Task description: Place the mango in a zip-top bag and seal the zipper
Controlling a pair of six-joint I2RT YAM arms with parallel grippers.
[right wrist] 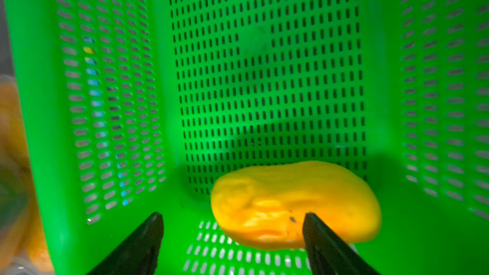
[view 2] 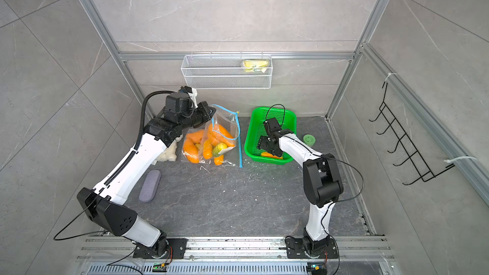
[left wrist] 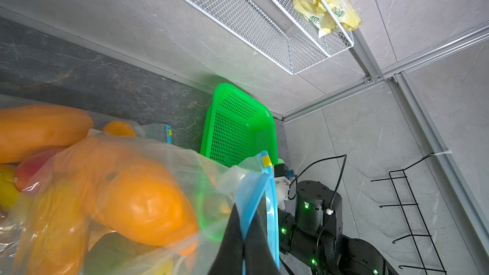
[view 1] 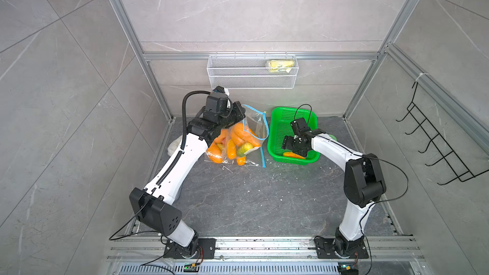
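A yellow-orange mango [right wrist: 290, 203] lies on its side at the near end of the green basket [right wrist: 267, 137]. Over it, the right gripper is parted, its two fingers at the lower edge of the right wrist view with neither seen gripping the fruit. The zip top bag [view 1: 235, 142] is clear and bulges with several orange fruits and a yellow-green one. Its blue zipper strip [left wrist: 254, 196] is pinched at the rim by my left gripper, which is shut. The bag's mouth hangs open, facing the basket.
A white wire rack [view 1: 252, 71] with a yellow packet hangs on the back wall. Right of the basket lies a green disc [view 2: 309, 140]; a grey-purple case [view 2: 149, 186] rests at the left. The front of the table is clear.
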